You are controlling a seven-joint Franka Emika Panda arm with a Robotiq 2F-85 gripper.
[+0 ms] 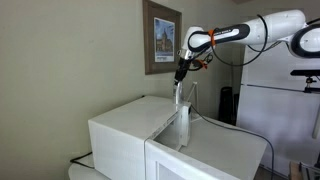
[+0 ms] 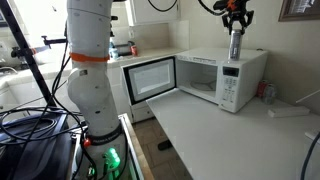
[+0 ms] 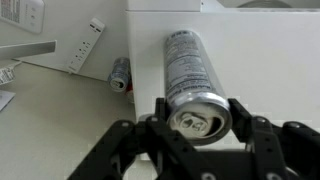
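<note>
A tall silver can (image 3: 190, 72) runs down from my gripper, which is shut on its upper end. In the second exterior view the can (image 2: 235, 47) is upright over the front corner of a white microwave (image 2: 193, 68). Its lower end is at or just above the microwave's top; contact cannot be told. The microwave's door (image 2: 149, 83) hangs open. From the first exterior view, the gripper (image 1: 181, 73) shows small and dark above the can, with the microwave (image 1: 132, 122) below.
Another can (image 2: 268, 93) stands on the table behind the microwave, near a power strip (image 3: 87, 45). A broad bare stretch of white table (image 2: 200, 140) lies in front. A framed picture (image 1: 163, 38) hangs on the wall by the arm.
</note>
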